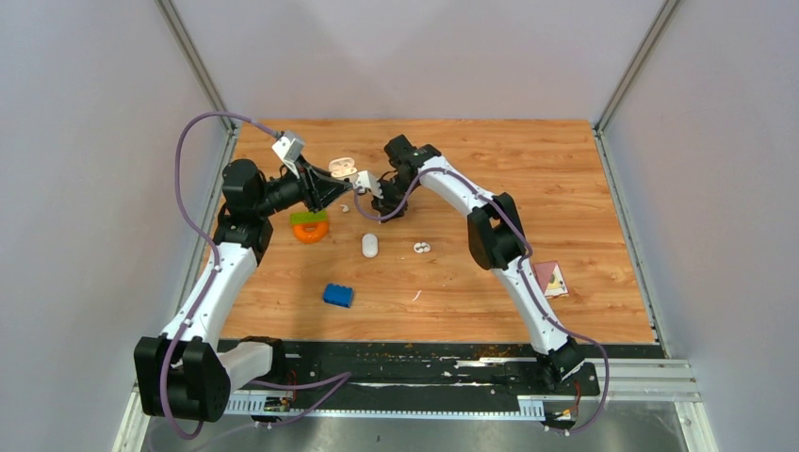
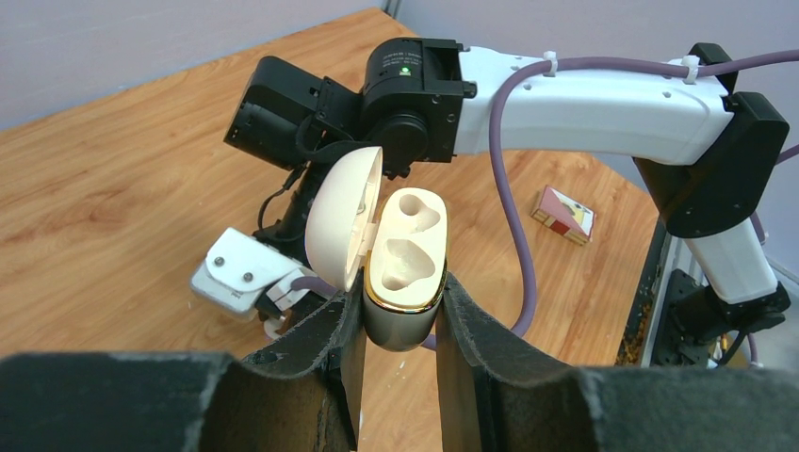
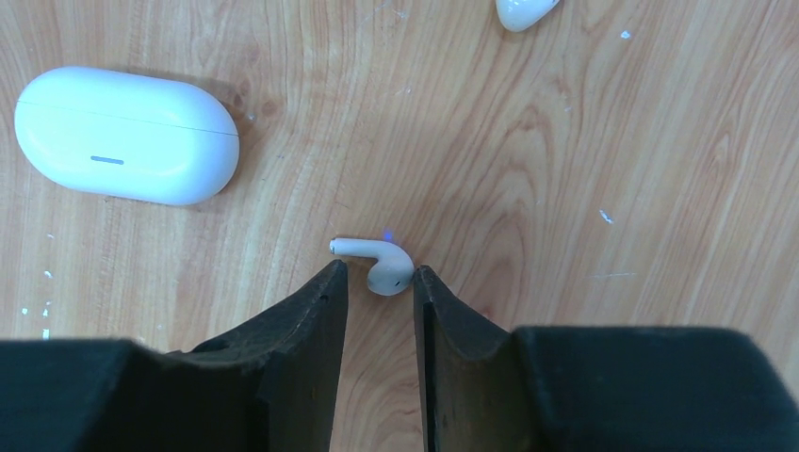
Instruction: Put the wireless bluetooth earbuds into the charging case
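Observation:
My left gripper is shut around the lower body of the open charging case, holding it above the table. The lid stands open to the left, and both earbud hollows are empty. In the right wrist view, a white earbud has its round head between the fingertips of my right gripper, its stem pointing left. These fingers are part open: a gap shows beside the left finger, while the right finger is close against the head or touching it.
A closed white case lies to the left, and another white piece is cut off at the top edge. On the table are an orange ring, a green block, a blue block and small white pieces. The table's right half is mostly clear.

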